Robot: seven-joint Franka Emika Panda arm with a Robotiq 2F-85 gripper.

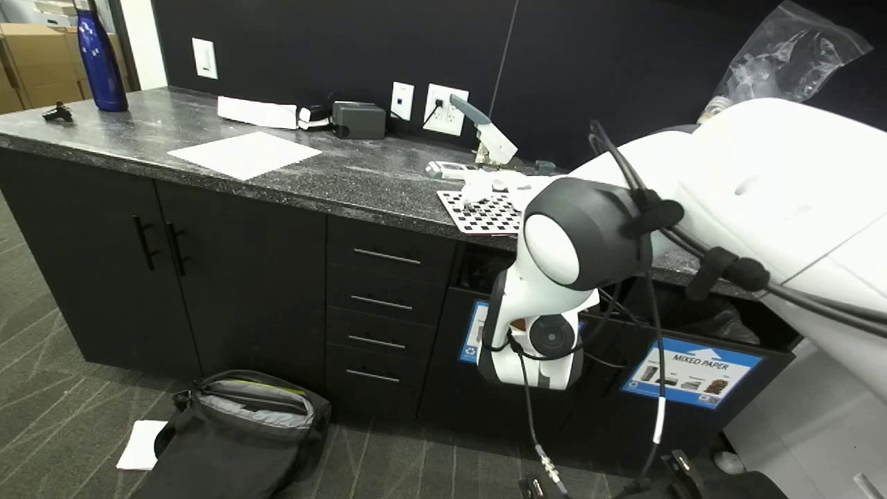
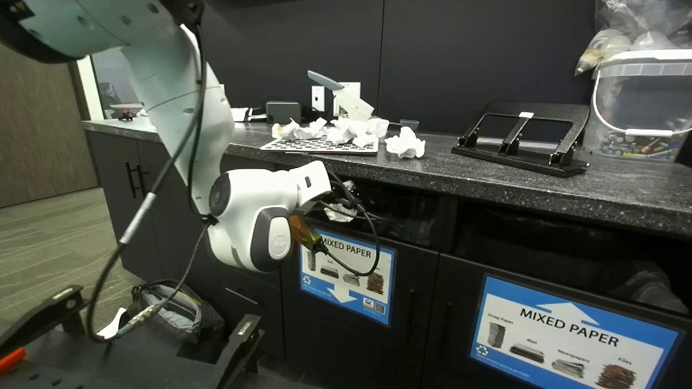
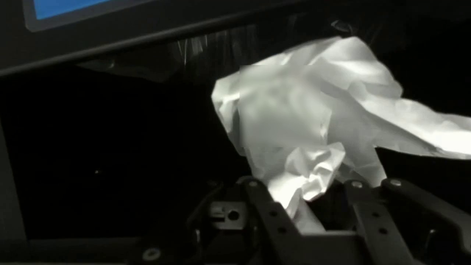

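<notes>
A crumpled white paper point(image 3: 349, 106) fills the middle of the wrist view, its lower end pinched between the black fingers of my gripper, which is shut on it. In exterior view 2 the paper point(image 2: 340, 212) shows at the opening above the left "MIXED PAPER" sign point(image 2: 347, 272), just under the counter. Dark space surrounds it in the wrist view, with shiny film behind. The hand hides the gripper in exterior view 1. More crumpled papers point(image 2: 353, 132) lie on and around the checkered board point(image 2: 311, 145), and one white ball point(image 2: 406, 142) sits beside it.
The counter edge point(image 2: 519, 192) runs above the hand. A second bin front with a paper sign point(image 2: 571, 330) stands to the right. A black stand point(image 2: 525, 136) and a clear bucket point(image 2: 639, 107) occupy the counter's right side. A bag point(image 1: 249, 432) lies on the floor.
</notes>
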